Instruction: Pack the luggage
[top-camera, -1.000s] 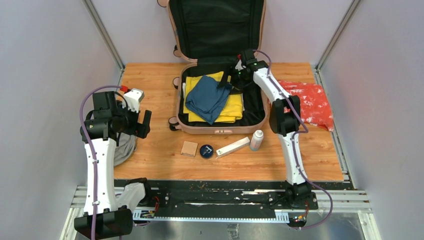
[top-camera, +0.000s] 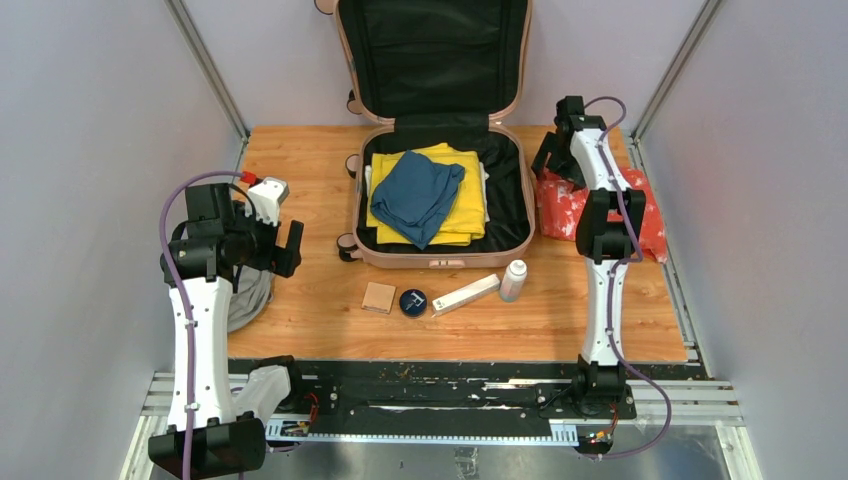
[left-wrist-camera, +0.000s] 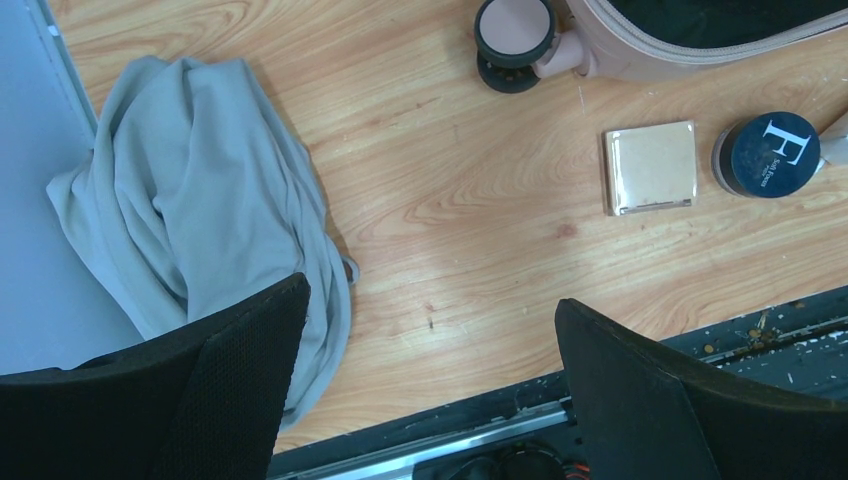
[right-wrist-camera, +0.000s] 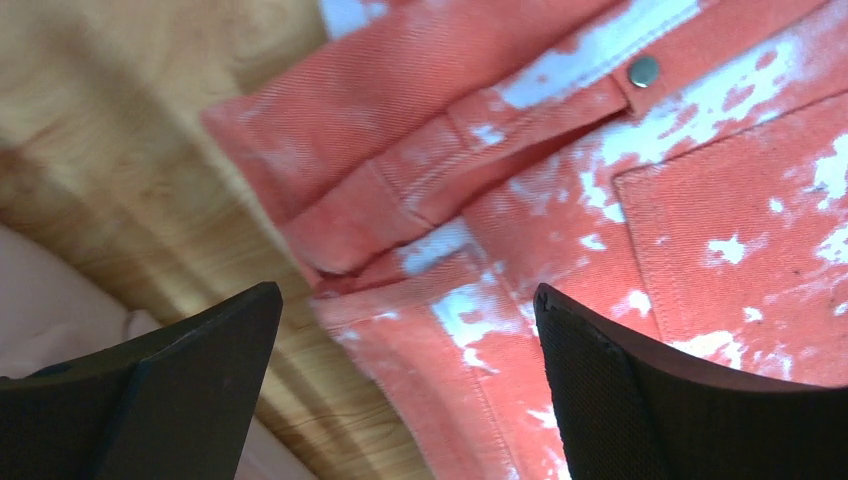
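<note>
An open pink suitcase (top-camera: 446, 262) stands at the back centre, its lid upright. Folded yellow cloth (top-camera: 461, 218) lies inside with a blue cloth (top-camera: 418, 195) on top. To the right of the case is a red-and-white patterned cloth (top-camera: 652, 215), partly covered by the right arm in the top view. My right gripper is open close over this cloth's edge, with nothing held. At the left, my open left gripper hovers beside a grey cloth (left-wrist-camera: 200, 190), clear of everything on the table.
Along the front, from left to right, lie a beige compact (top-camera: 378, 297), a dark round jar (top-camera: 413, 303), a long white box (top-camera: 466, 295) and a white bottle (top-camera: 513, 281). Bare wood shows between the grey cloth and the compact.
The right arm has gone from above the suitcase to over the red cloth. The left arm and the items on the table have stayed put.
</note>
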